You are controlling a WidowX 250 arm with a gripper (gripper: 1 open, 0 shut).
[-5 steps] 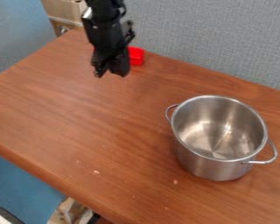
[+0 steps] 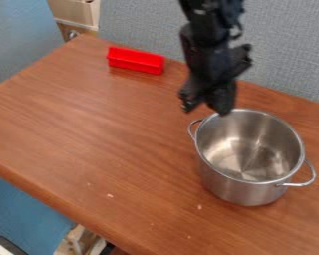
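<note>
A black gripper [image 2: 207,96] hangs from the arm just above the rear rim of a steel pot [image 2: 250,179] with two side handles, on the right of the wooden table. It looks shut, with nothing visible between its fingers, though they are blurred. A red block [image 2: 136,60] lies at the back left of the table, apart from the gripper.
The wooden table [image 2: 83,139] is otherwise clear across its left and middle. A grey wall [image 2: 289,50] stands along the back edge, and the table's left edge drops to a blue floor.
The arm has swept right from near the red block at the back left to above the pot. The block and pot look unmoved.
</note>
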